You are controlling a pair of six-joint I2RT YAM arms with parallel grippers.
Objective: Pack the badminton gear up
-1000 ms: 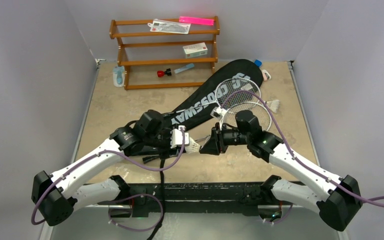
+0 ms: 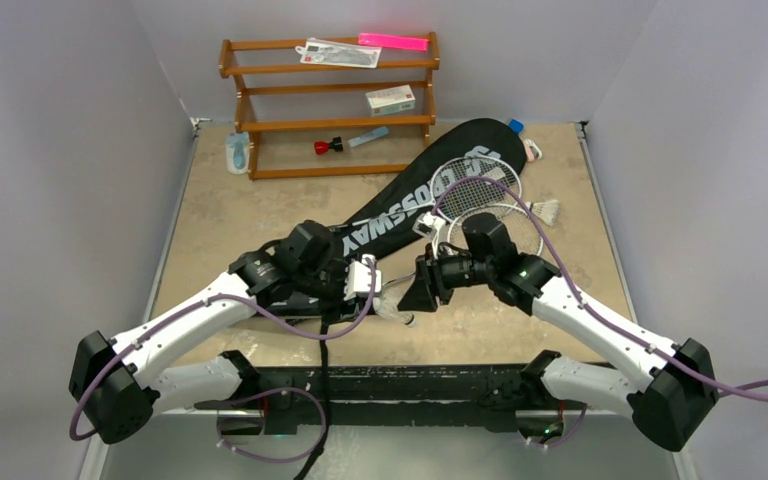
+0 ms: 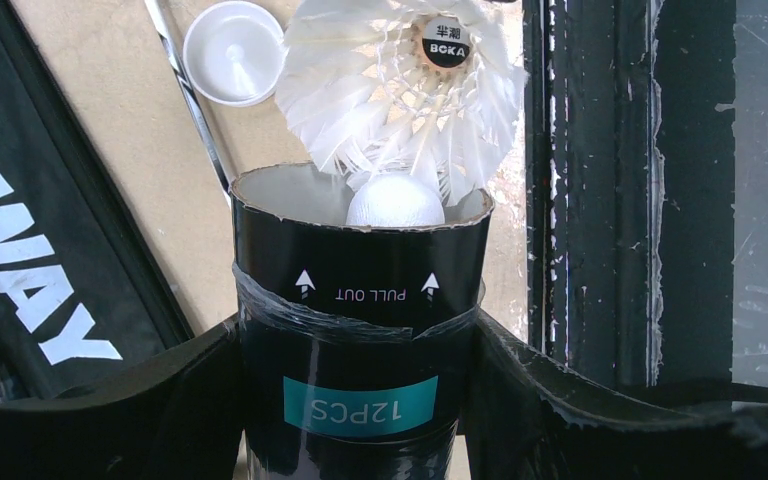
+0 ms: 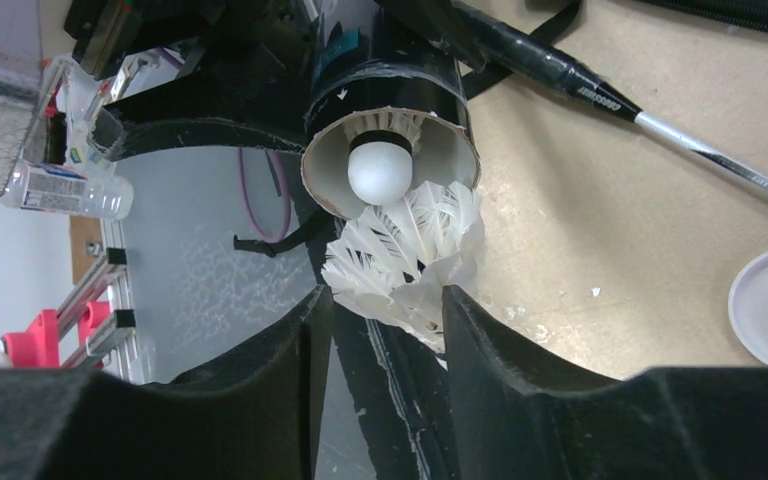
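Observation:
My left gripper is shut on the black shuttlecock tube (image 3: 360, 285), whose open mouth faces the right arm. Inside the mouth shows the white cork (image 4: 380, 173) of one shuttlecock. Another white feather shuttlecock (image 4: 410, 265) is outside the tube, just off the rim, with its skirt turned toward the left wrist camera and its BOKA disc (image 3: 445, 42) showing. My right gripper is open close by; its fingers (image 4: 310, 370) hold nothing. Whether a finger touches the feathers, I cannot tell. Two rackets (image 2: 475, 188) and the black CROSSWAY bag (image 2: 400, 195) lie behind.
A white round lid (image 3: 235, 52) lies on the table near a racket shaft (image 3: 188, 92). One more shuttlecock (image 2: 546, 211) rests at the right. A wooden rack (image 2: 330, 125) stands at the back. The table's dark front edge (image 3: 600, 200) is close to the tube.
The right gripper has let go of the shuttlecock. Its fingers dropped the white feather shuttlecock outside the black tube, right in front of the open mouth. The shuttlecock, earlier at the tube mouth, is now off the rim. The cork inside the tube is now uncovered.

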